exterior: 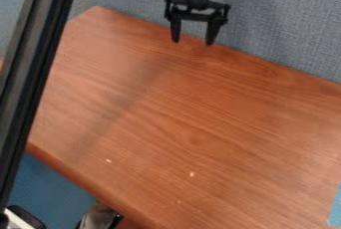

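The black gripper (193, 32) hangs at the top centre of the camera view, above the back edge of the wooden table (186, 123), with its fingers apart and nothing between them. A long black bar (31, 84) runs diagonally down the left side of the view, close to the camera, hiding part of the table's left end.
The tabletop is clear apart from a few small pale specks. A grey fabric partition (286, 24) stands behind the table. A light blue patch (334, 209) shows at the right edge, and blue floor shows at the lower left.
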